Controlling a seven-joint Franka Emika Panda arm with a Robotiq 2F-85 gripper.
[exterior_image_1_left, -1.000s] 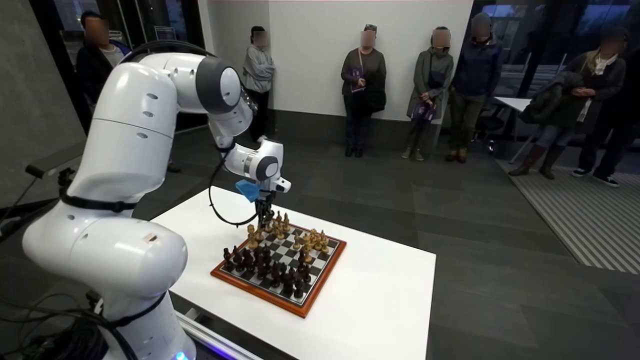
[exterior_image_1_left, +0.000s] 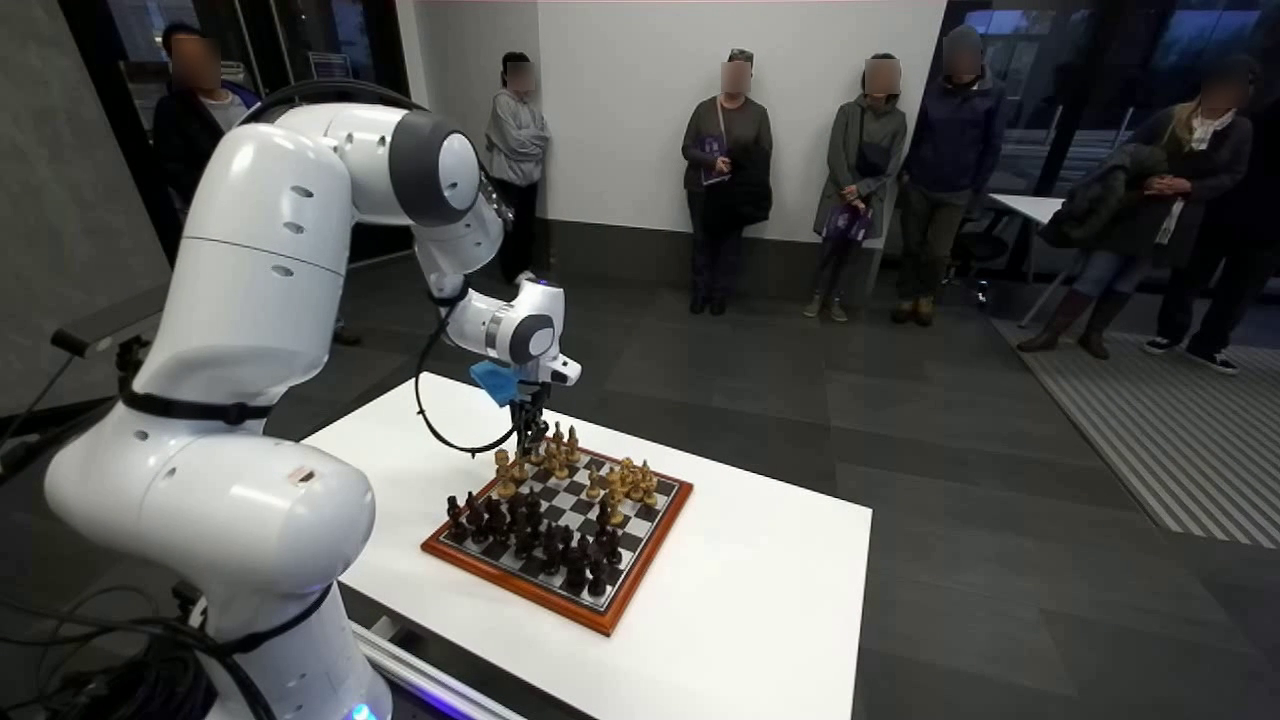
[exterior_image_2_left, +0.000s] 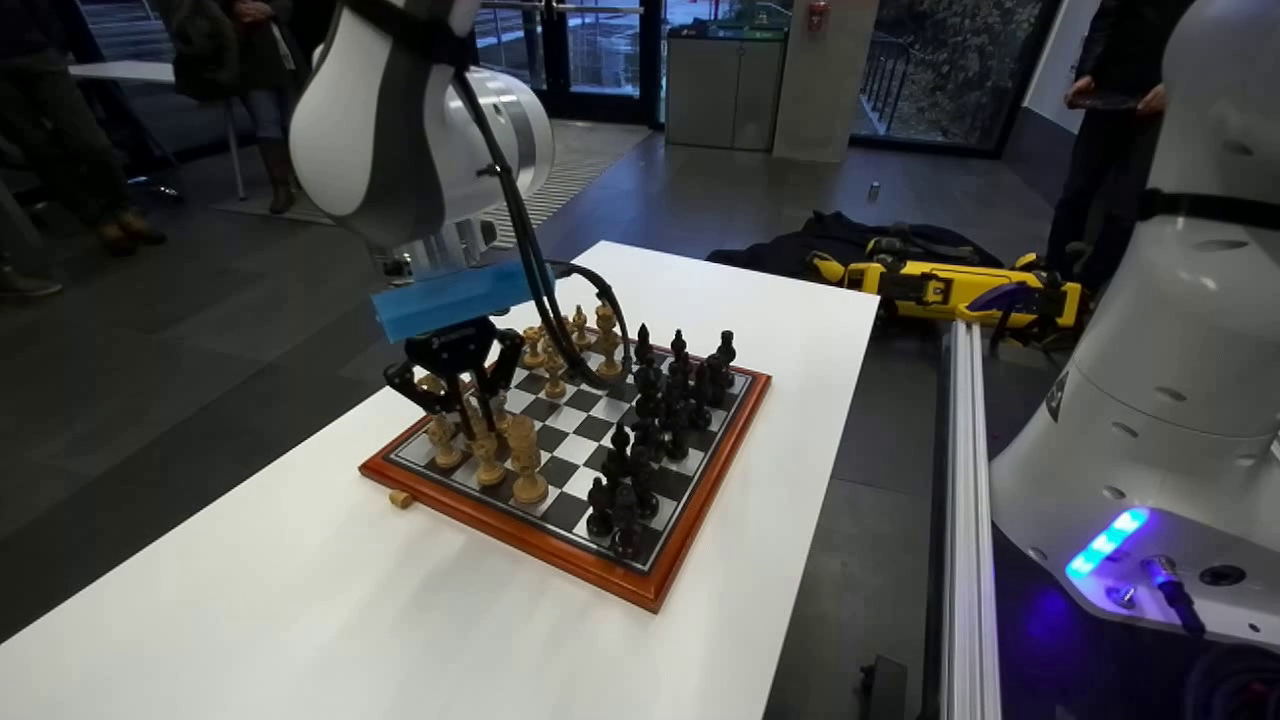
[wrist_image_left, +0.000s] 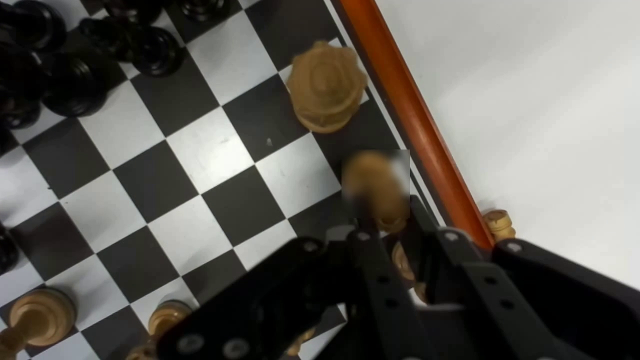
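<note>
A wooden-rimmed chessboard (exterior_image_2_left: 564, 564) lies on a white table (exterior_image_2_left: 300, 600), with light and dark pieces on it. At the edge with light pieces, my gripper is low over the board, its fingers close around a light chess piece (wrist_image_left: 373, 180). The piece's top is blurred in the wrist view, so its kind cannot be told. In the second exterior view, the gripper (exterior_image_2_left: 474, 414) stands among light pieces; the fingertips are partly hidden there. A larger light piece (wrist_image_left: 327, 87), rook-like, stands apart from the fingers about midway along one side of the board.
Dark pieces (exterior_image_2_left: 648, 420) crowd the opposite side. One small light piece (exterior_image_2_left: 399, 499) lies on the table just outside the rim. Other light pieces (exterior_image_2_left: 606, 342) stand farther along the board. Several squares in the middle are bare. People stand well back from the table.
The arm has shifted very slightly, a touch lower and to the left in the first exterior view. No piece has visibly moved.
</note>
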